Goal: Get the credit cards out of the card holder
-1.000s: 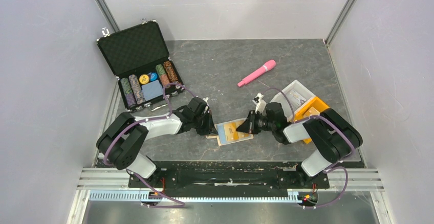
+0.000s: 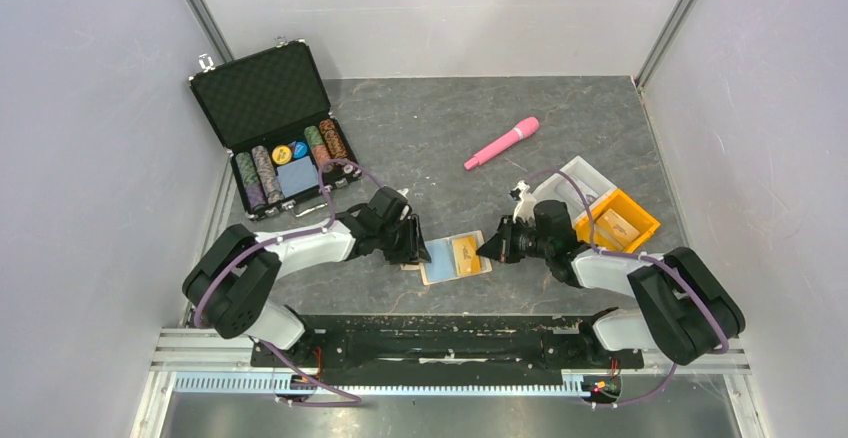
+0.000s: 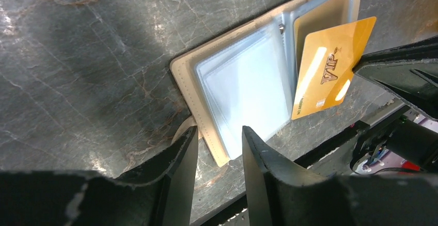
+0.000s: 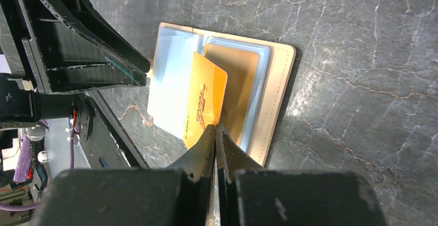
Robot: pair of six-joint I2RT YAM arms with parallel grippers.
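Note:
The open card holder [image 2: 440, 262] lies on the grey table between both grippers, beige with clear blue sleeves. A yellow card [image 3: 330, 61] sits tilted out from its sleeve on the right half, printed "VIP", with another gold surface beneath it. My left gripper stands part open at the holder's left edge, nothing visible between its fingers. My right gripper is shut, its tips at the lower edge of the yellow card in the right wrist view; whether anything thin is between them is unclear.
An open case of poker chips [image 2: 270, 178] is at back left, a pink microphone [image 2: 500, 144] at back centre, and white and orange boxes [image 2: 645, 226] at right. The back middle of the table has the pink microphone on it.
My right arm has drawn back to the right, exposing more of the yellow card. The left gripper has shifted slightly, and its fingers now appear more apart.

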